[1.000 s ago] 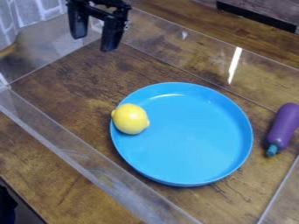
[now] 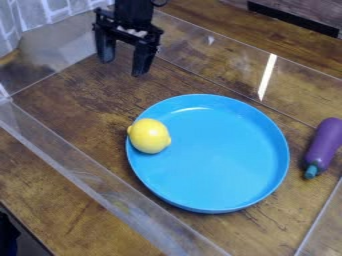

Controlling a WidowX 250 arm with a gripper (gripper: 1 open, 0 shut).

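A blue plate (image 2: 214, 160) lies on the wooden floor, with a yellow round object (image 2: 148, 135) near its left edge. To the right of the plate lies a purple eggplant (image 2: 321, 146). My black gripper (image 2: 122, 56) hangs over the upper-left area, above and away from the plate, its two fingers apart with nothing visible between them.
A clear tray wall runs along the left and bottom. The wooden surface (image 2: 74, 95) is bare left of the plate and behind it.
My gripper has moved slightly right and down toward the middle of the view. The plate, yellow object and eggplant are unchanged.
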